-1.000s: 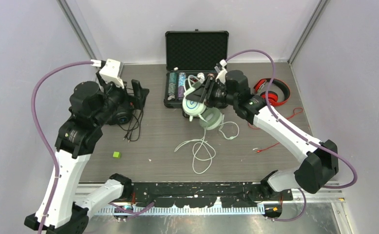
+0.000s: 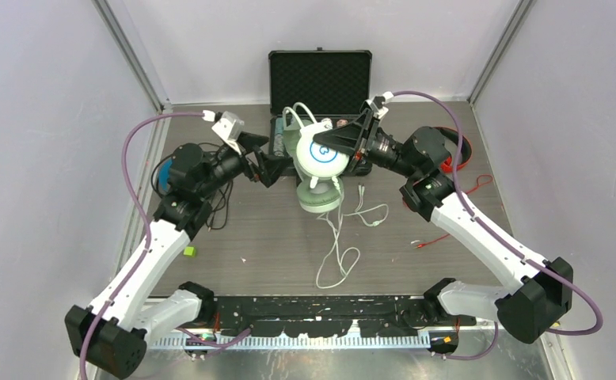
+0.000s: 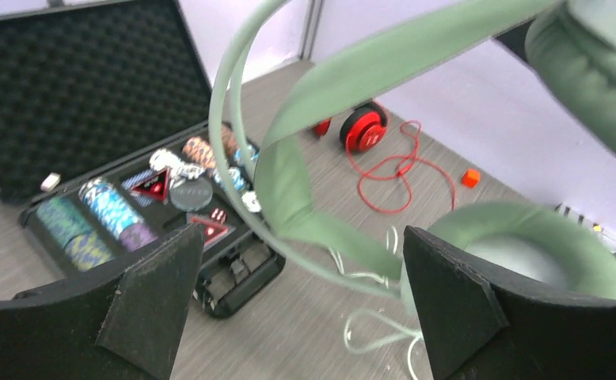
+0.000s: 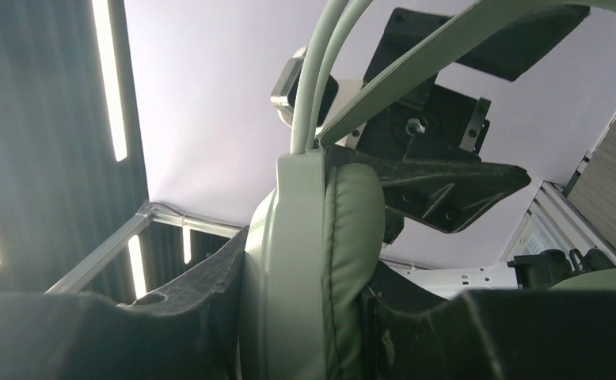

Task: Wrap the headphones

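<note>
White and pale green headphones [image 2: 323,161] hang raised over the table, with my right gripper [image 2: 344,138] shut on an ear cup [image 4: 297,261]. My left gripper [image 2: 269,162] stands open just left of them; in the left wrist view its dark fingers are wide apart, with the green headband [image 3: 281,182] ahead of and between them. The second cup [image 2: 317,198] hangs below the held one. The white cable [image 2: 339,261] runs from the headphones down onto the table in loose loops.
An open black case [image 2: 320,79] with poker chips and dice stands at the back centre. Red-and-black headphones [image 2: 455,158] with a red cable lie at the right, black cables [image 2: 218,218] at the left. A green cube [image 2: 189,252] lies front left. The front middle of the table is fairly clear.
My right gripper has raised the headphones and moved slightly right, dragging the cable along. My left gripper has moved right, up close to the headphones.
</note>
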